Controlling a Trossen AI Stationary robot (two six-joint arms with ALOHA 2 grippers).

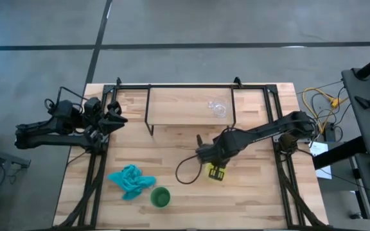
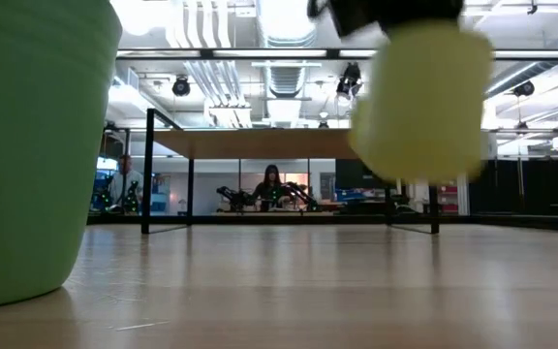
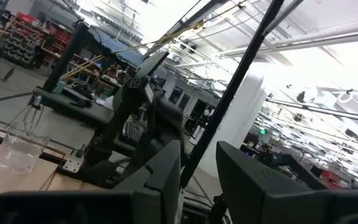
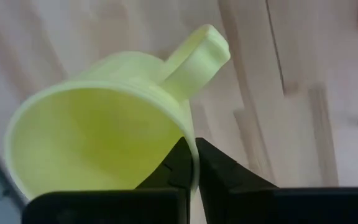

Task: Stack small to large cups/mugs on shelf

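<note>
Clamped by its rim, the yellow mug (image 4: 123,81) hangs in my right gripper, its handle toward the upper right of the right wrist view. In the low view the same mug (image 2: 429,107) is blurred and clear of the tabletop. A green cup (image 1: 160,197) stands at the table's front, left of my right arm. On the wooden shelf (image 1: 178,109) at the back, a clear glass (image 1: 219,110) sits near the right end. Far from all of these, my left gripper is held off at the left side, its fingers apart and empty.
A crumpled teal cloth (image 1: 132,182) lies just left of the green cup. Black frame rails (image 1: 101,173) run along both table sides. Bare wood (image 1: 153,151) lies open between the shelf and the cup.
</note>
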